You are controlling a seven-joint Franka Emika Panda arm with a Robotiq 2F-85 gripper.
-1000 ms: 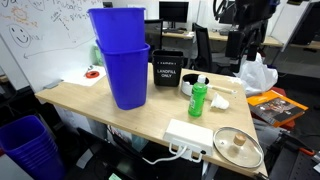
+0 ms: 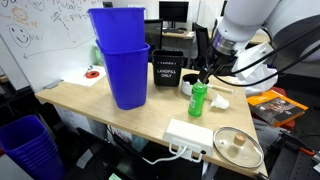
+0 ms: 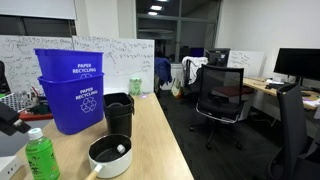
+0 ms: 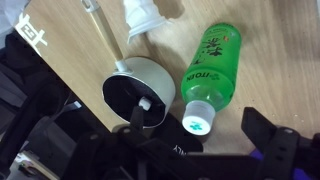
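Observation:
A green bottle [image 2: 197,101] with a white cap stands upright on the wooden table. In the wrist view the bottle [image 4: 214,68] is seen from above, its cap towards the fingers. My gripper [image 2: 205,74] hangs just above the bottle, pointing down. The gripper is open, with its dark fingers [image 4: 268,138] apart and nothing held between them. Beside the bottle sits a white pot [image 3: 110,154] with a light wooden handle and a small white item inside.
Blue recycling bins [image 2: 127,78] and a black landfill bin [image 2: 167,68] stand left of and behind the bottle. A white translucent object [image 4: 145,14] lies near the pot. In front are a white box [image 2: 187,138] and a round lid [image 2: 238,148]. The table's left part holds the stacked blue bins and a sheet of paper with a small red item on it.
The arm has come down and to the left, from high above the table's right side to just over the bottle. Bottle and pot have stayed in place.

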